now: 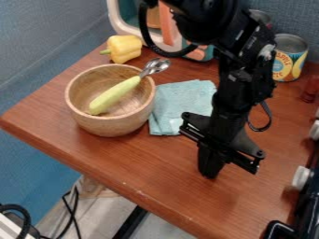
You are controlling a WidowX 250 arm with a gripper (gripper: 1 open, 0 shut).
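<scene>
My black gripper points down at the wooden table, right of and in front of a light blue cloth. Its fingertips are low at the tabletop and appear close together; whether anything is between them is hidden by the dark housing. A wooden bowl holds a spoon with a pale yellow-green handle, its metal head at the rim.
A yellow pepper sits at the back left, near a teal and white toy microwave. Cans stand at the back right. A black appliance with white knobs lines the right edge. The front-left tabletop is clear.
</scene>
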